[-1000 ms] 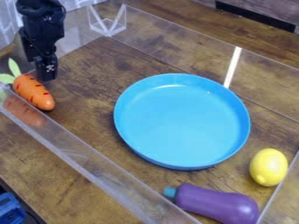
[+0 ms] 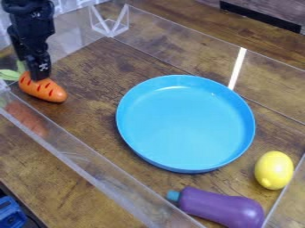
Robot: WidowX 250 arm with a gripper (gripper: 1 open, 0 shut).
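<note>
My dark gripper [image 2: 34, 64] is at the upper left, open, its fingertips right at the back end of an orange carrot [image 2: 43, 87] with green leaves, which lies beside the clear tray wall. Whether the fingers touch it is hard to tell. A large blue plate [image 2: 185, 122] sits in the middle right.
A yellow lemon [image 2: 273, 170] lies at the right, and a purple eggplant [image 2: 220, 207] at the bottom right. Clear walls [image 2: 102, 169] border the wooden floor. A blue object [image 2: 10, 214] is at the lower left corner. Bare wood lies between carrot and plate.
My gripper has come down and left onto the carrot's leafy end. The carrot has shifted slightly, its front end moving up and to the right.
</note>
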